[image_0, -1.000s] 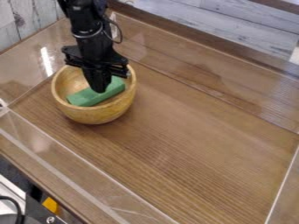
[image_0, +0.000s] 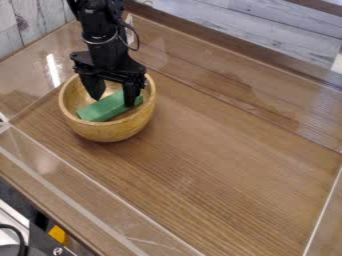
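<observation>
A wooden bowl (image_0: 107, 128) sits on the left part of the table, with a green block (image_0: 102, 109) lying inside it. My black gripper (image_0: 110, 90) is over the bowl, its fingers spread at the rear of the bowl and above the block, one toward each side. The gripper is part open; whether anything is between the fingertips is hard to tell, but the green block shows below them.
The wooden table (image_0: 221, 160) is clear to the right and front. White boards (image_0: 267, 35) run along the back. A cable and a small yellow item (image_0: 58, 234) lie off the near left edge.
The gripper has stayed in place over the bowl and its fingers have spread apart, uncovering more of the block. The bowl and block look unmoved.
</observation>
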